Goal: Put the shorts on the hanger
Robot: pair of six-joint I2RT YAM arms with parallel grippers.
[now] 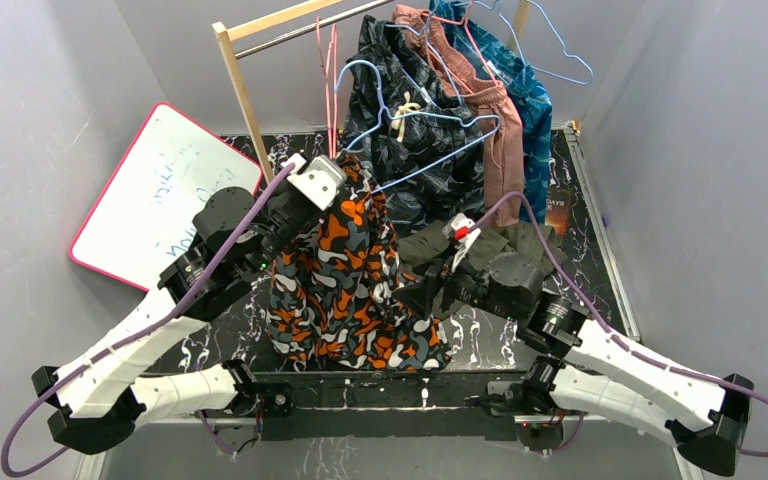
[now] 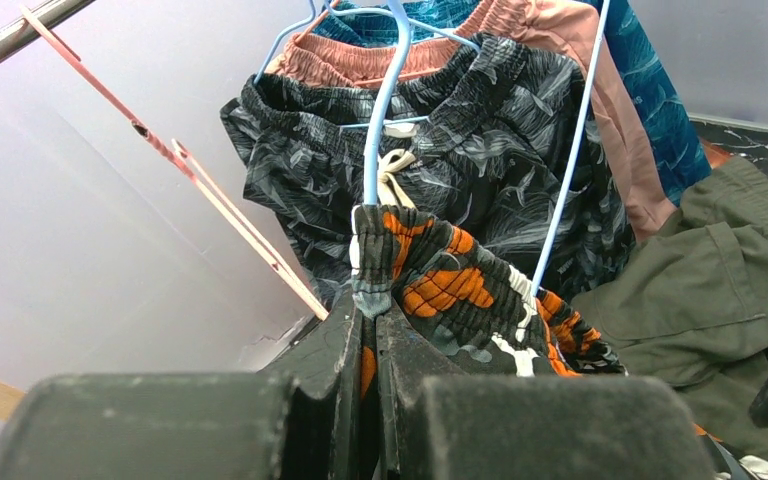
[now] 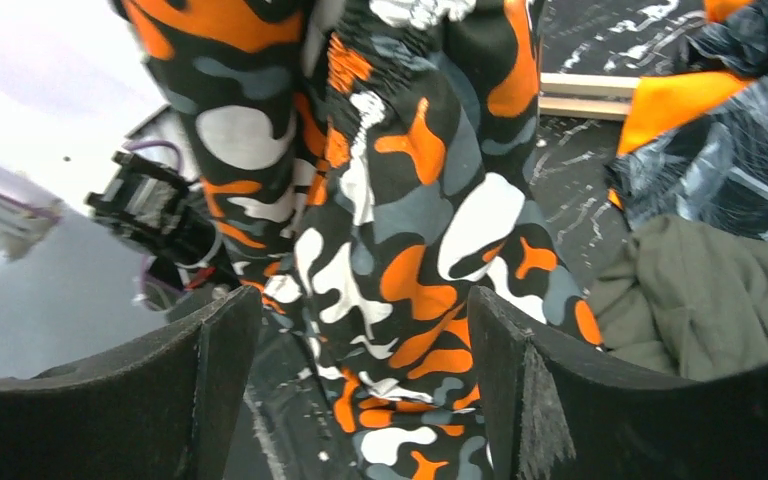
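Note:
The orange, white and dark camouflage shorts (image 1: 340, 270) hang from my left gripper (image 1: 336, 172), which is shut on the waistband (image 2: 450, 265). One end of the blue hanger (image 1: 430, 117) goes into the waistband beside those fingers; its other end sticks out to the right, clear of the cloth. The right side of the waistband droops below the hanger's bar. My right gripper stands open in front of the shorts. Camouflage cloth shows beyond its parted fingers (image 3: 510, 390), and nothing is gripped between them.
Black patterned shorts (image 1: 400, 90), pink shorts (image 1: 503, 140) and blue shorts (image 1: 532, 120) hang at the back. An empty pink hanger is on the rail (image 1: 305, 30) near the left gripper. Olive shorts (image 1: 520, 242) lie right, a whiteboard (image 1: 170, 190) left.

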